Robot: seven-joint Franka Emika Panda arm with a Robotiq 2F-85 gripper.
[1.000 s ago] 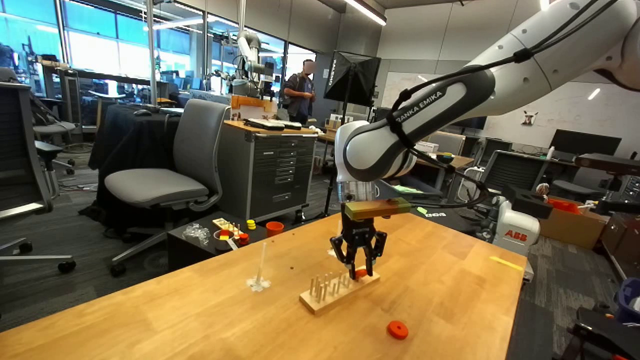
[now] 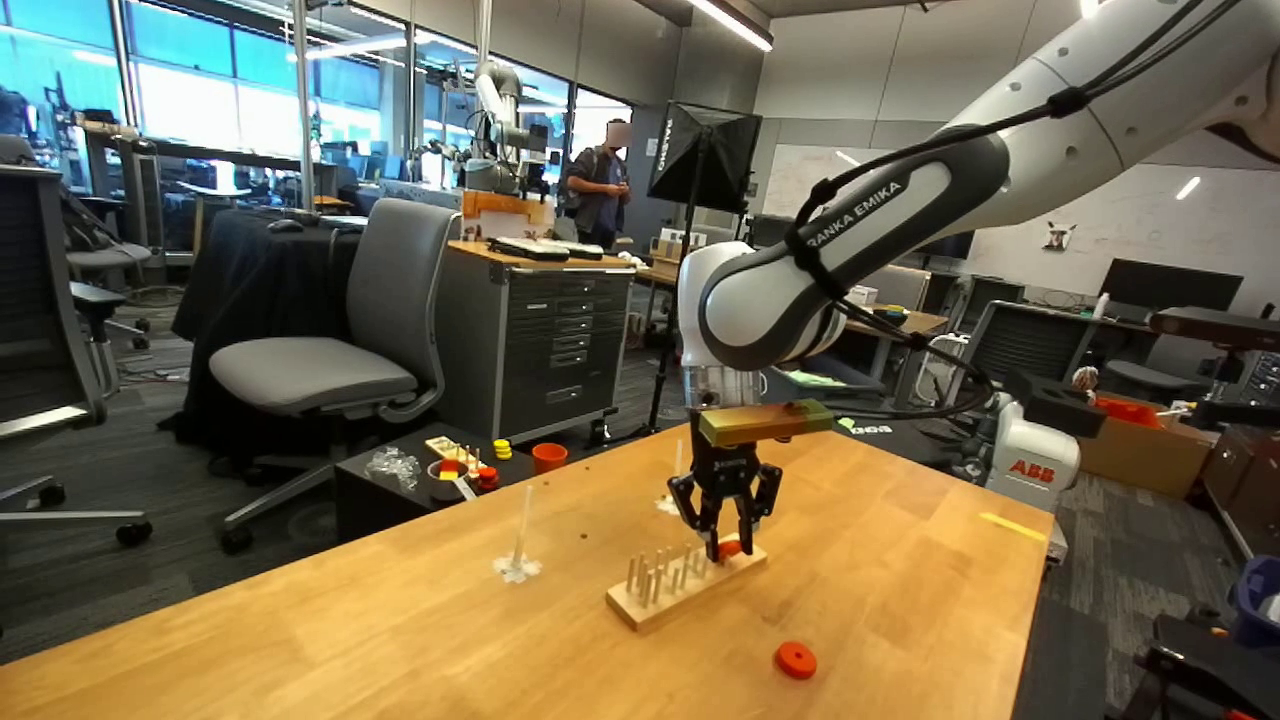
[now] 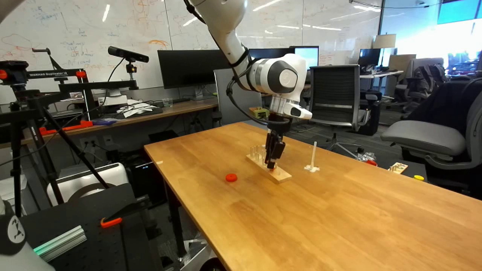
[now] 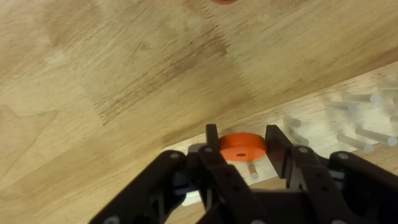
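A pale wooden peg board (image 2: 651,612) lies on the table, its several upright pegs (image 4: 367,140) of differing heights crowding one half. Over the sparser end, my gripper (image 2: 731,553) points straight down, shut on a red disc (image 4: 244,143). One finger (image 4: 211,134) presses each side of that disc, whose dark centre hole shows. A short peg (image 4: 252,171) stands out beside the disc's lower edge in the wrist view. Whether the disc touches the board or sits over a peg cannot be told. A second red disc (image 2: 795,660) lies flat on the bare table, apart from the board.
Thin upright rods are taped to the table, one (image 2: 522,534) left of the board and another (image 3: 313,156) behind it. Off the table, a low black box (image 2: 372,486) holds small parts. Around the loose disc the tabletop (image 3: 316,216) is clear.
My gripper has shifted slightly right and down in exterior view 1, still around the disc. The peg board has slid a little the same way. The loose disc has not moved.
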